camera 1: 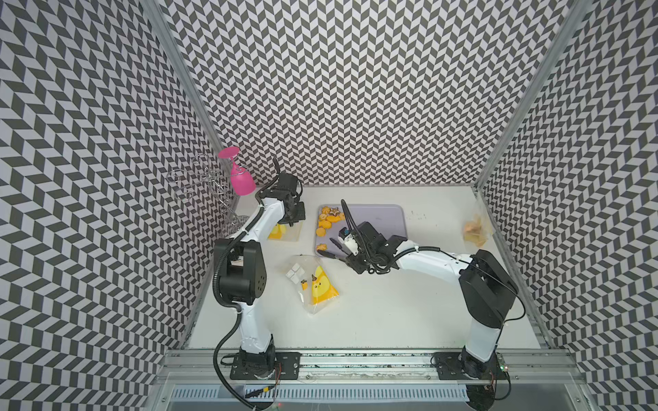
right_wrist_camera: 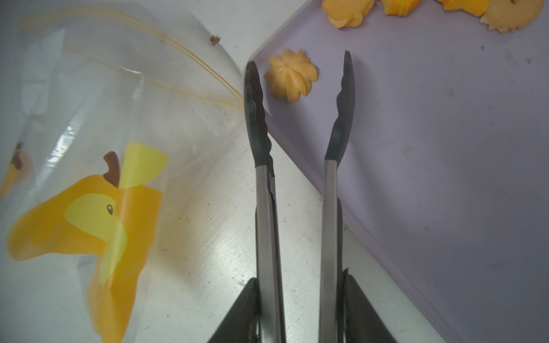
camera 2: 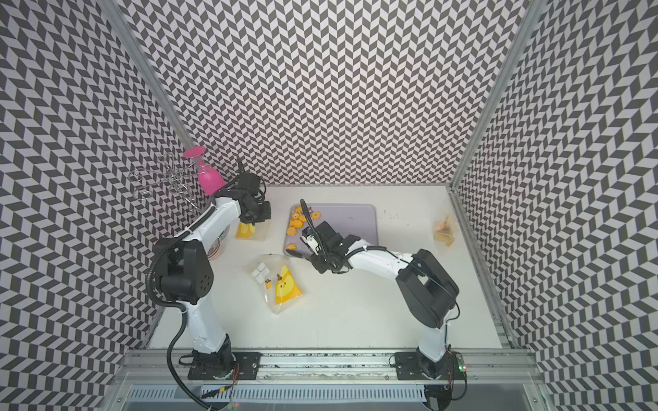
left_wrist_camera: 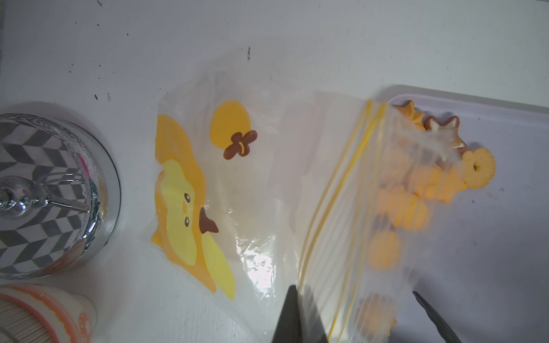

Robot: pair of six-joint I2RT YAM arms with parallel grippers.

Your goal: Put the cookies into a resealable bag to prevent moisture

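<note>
A clear bag with a yellow print (left_wrist_camera: 188,211) lies left of the tray in the left wrist view. Its yellow zip end reaches over the tray's edge, and my left gripper is shut on the film near that end. My right gripper is shut on metal tongs (right_wrist_camera: 330,200), their dark tips spread apart. One ridged cookie (right_wrist_camera: 291,75) lies in the tray's corner, between the tips, close to the left one. More cookies (left_wrist_camera: 479,168) cluster along the left side of the lilac tray (left_wrist_camera: 503,245); the bag film blurs some.
A second printed bag holding white cubes (camera 1: 295,272) lies in front of the tray. A pink glass (camera 1: 241,179) hangs on a metal rack at the back left. A clear packet (camera 1: 474,231) stands far right. The front right of the table is clear.
</note>
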